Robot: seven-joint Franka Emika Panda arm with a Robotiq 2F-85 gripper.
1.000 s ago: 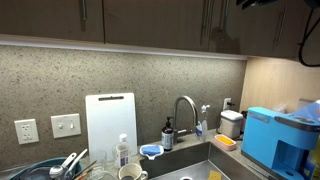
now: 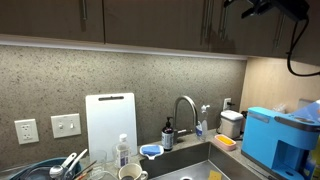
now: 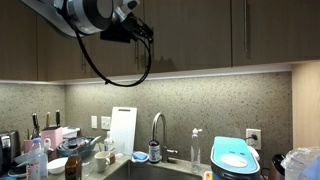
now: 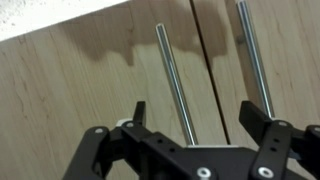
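Note:
My gripper is open in the wrist view, its two dark fingers spread wide in front of the wooden cabinet doors. A long metal handle [image 4: 175, 78] runs toward the space between the fingers, and nothing shows gripped. Across the dark door gap lies a second handle [image 4: 257, 58], on the right-finger side. In exterior view 2 the arm [image 3: 92, 14] reaches in from the upper left, with the gripper [image 3: 140, 26] high by the upper cabinet [image 3: 195, 35]. Whether a finger touches the door cannot be told.
Below the cabinets are a sink [image 2: 200, 158] with a faucet [image 2: 188, 103], a soap bottle [image 2: 168, 134] and a white cutting board [image 2: 111, 124]. A blue appliance [image 2: 268, 138] stands at the right. Dishes crowd the left counter. The wall between counter and cabinets is mostly clear.
In exterior view 1 the arm has come lower into the picture from the top edge over the last second. The things on the counter have not moved.

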